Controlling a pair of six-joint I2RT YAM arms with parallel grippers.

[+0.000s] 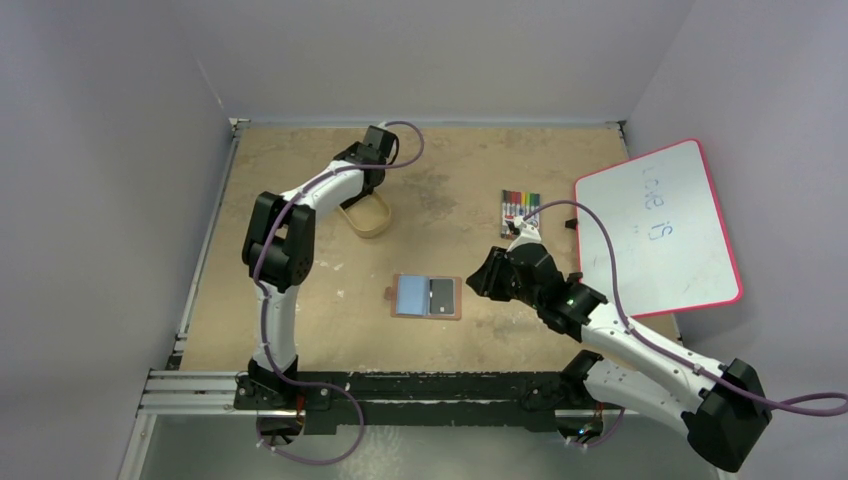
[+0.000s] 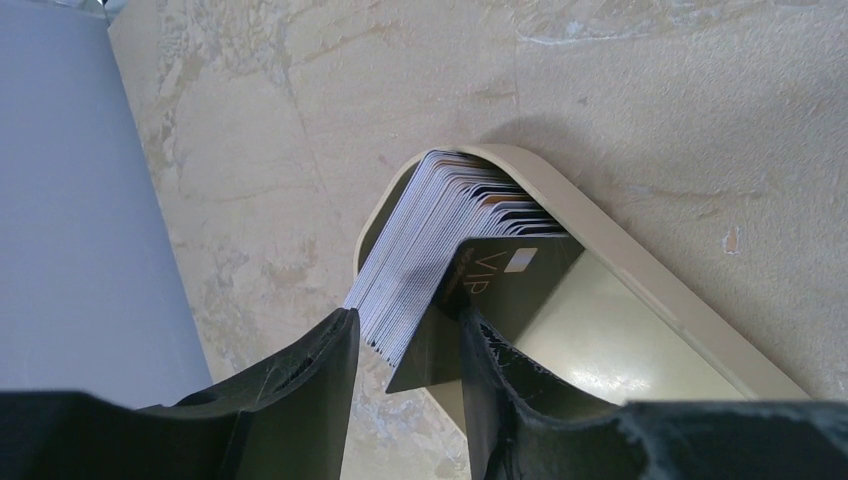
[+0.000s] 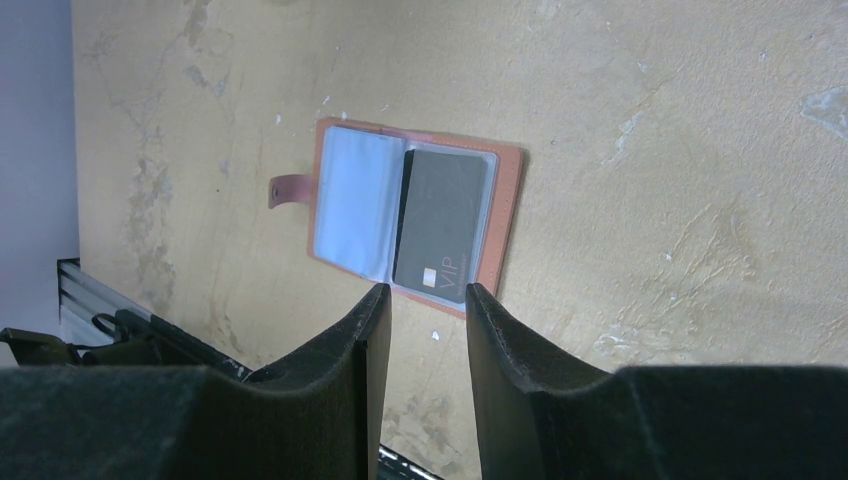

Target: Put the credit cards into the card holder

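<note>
The cream box point(image 2: 690, 315) holds a leaning stack of white-edged cards point(image 2: 425, 230). In front of that stack, a dark VIP card point(image 2: 500, 285) tilts inside the box. My left gripper is open over the box, its right fingertip overlapping the dark card in view; whether they touch I cannot tell. On the table lies the opened card holder point(image 3: 508, 200), brown-edged with clear sleeves. A grey VIP card point(image 3: 440, 215) sits in its right sleeve, and the left side shows pale blue point(image 3: 352, 200). My right gripper hangs to the holder's right, part open and empty.
A pack of coloured markers point(image 1: 520, 213) lies beyond the right arm. The whiteboard point(image 1: 655, 230) leans at the right side. Between box and card holder the table point(image 1: 440, 215) is bare.
</note>
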